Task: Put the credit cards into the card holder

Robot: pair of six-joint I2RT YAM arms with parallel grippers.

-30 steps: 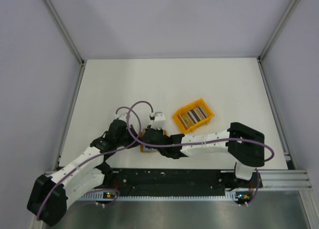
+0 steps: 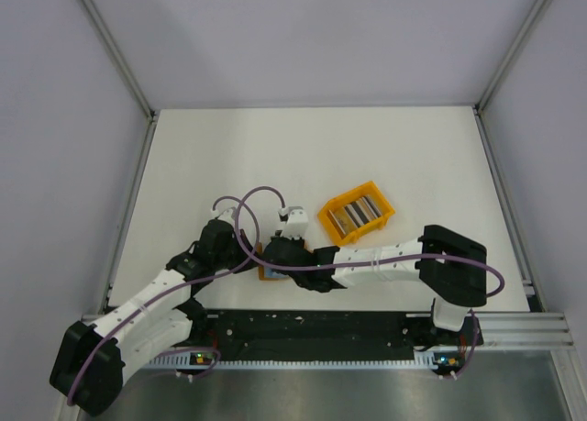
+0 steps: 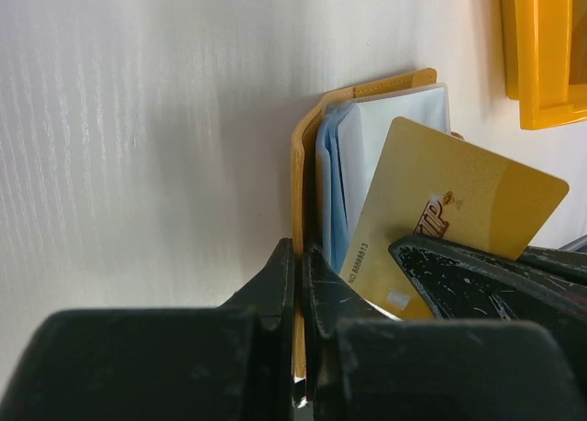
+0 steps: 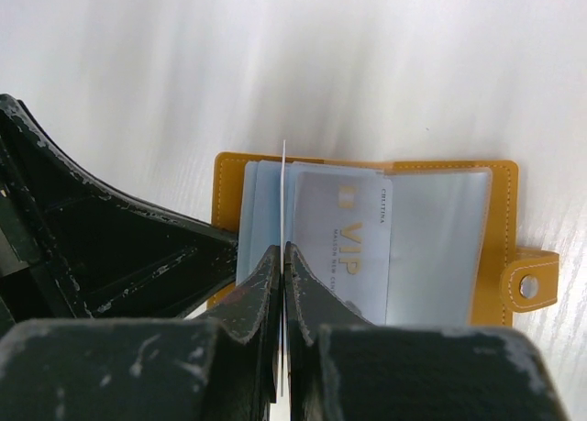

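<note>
The card holder [image 4: 512, 201], a tan cover with clear sleeves, lies open on the table near the front. My left gripper is shut on its cover edge, which stands upright between the fingers. A gold card [image 3: 445, 192] is pinched in my right gripper, which is shut on it above the holder. In the right wrist view that card shows only as a thin upright line over the left sleeves. Whether its lower edge is inside a sleeve, I cannot tell. A pale VIP card [image 4: 341, 238] lies in the holder.
Beyond the holder to the right stands a yellow box [image 2: 330, 228] with several cards [image 2: 360, 210] in it. Both arms crowd close together around the holder. The back of the white table [image 2: 275, 146] is clear.
My right gripper has shifted very slightly to the right over the holder. The left arm, the holder and the yellow box look unmoved.
</note>
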